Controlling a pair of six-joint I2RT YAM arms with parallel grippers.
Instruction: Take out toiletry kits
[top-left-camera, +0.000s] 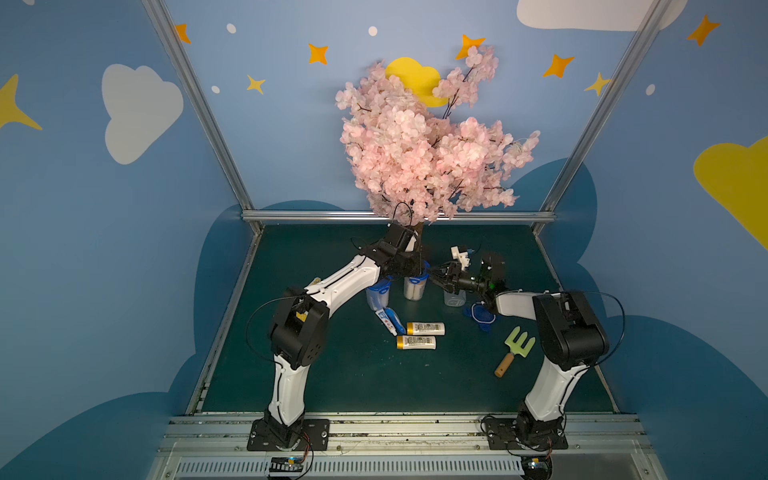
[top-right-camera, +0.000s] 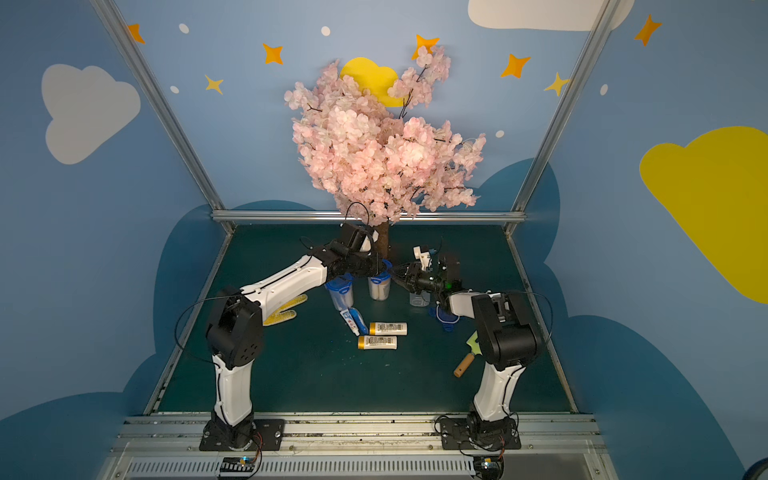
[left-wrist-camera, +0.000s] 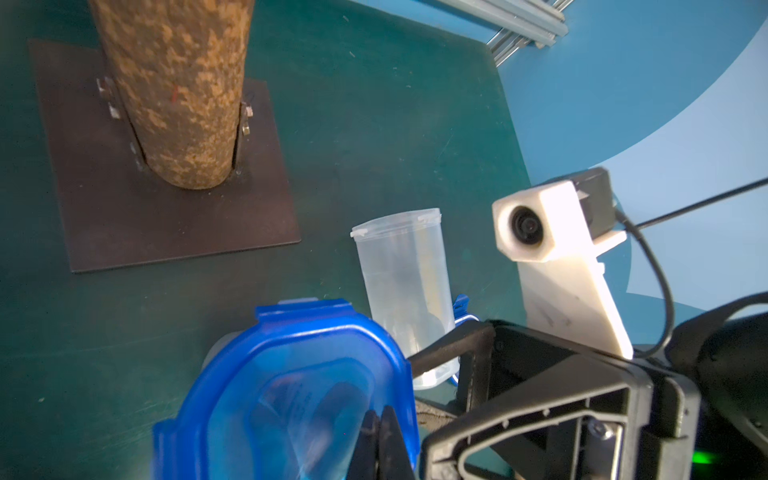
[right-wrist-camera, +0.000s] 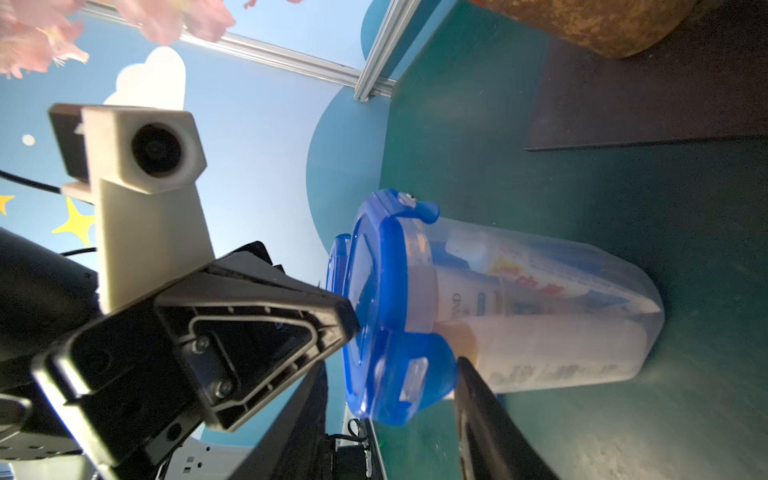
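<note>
In the top left view, the middle toiletry kit (top-left-camera: 413, 289) is a clear container with a blue lid, standing before the tree. Through its wall in the right wrist view, a white bottle (right-wrist-camera: 552, 348) and a printed packet or tube show. My left gripper is shut over the blue lid (left-wrist-camera: 308, 376), nothing visible between its fingers. From the right, my right gripper stands open, its fingers either side of the lid's front latch (right-wrist-camera: 412, 380); contact cannot be told. Another lidded kit (top-left-camera: 378, 296) stands left. An empty clear container (left-wrist-camera: 404, 280) lies open on its side to the right.
A loose blue lid (top-left-camera: 481, 321), toothpaste tube (top-left-camera: 385, 321), blue item (top-left-camera: 395, 320) and two white bottles, one nearer (top-left-camera: 416, 342), lie in front. A garden fork (top-left-camera: 520, 345) lies right, yellow gloves (top-right-camera: 280, 317) left. The tree trunk (left-wrist-camera: 180, 96) stands behind. The front table is otherwise clear.
</note>
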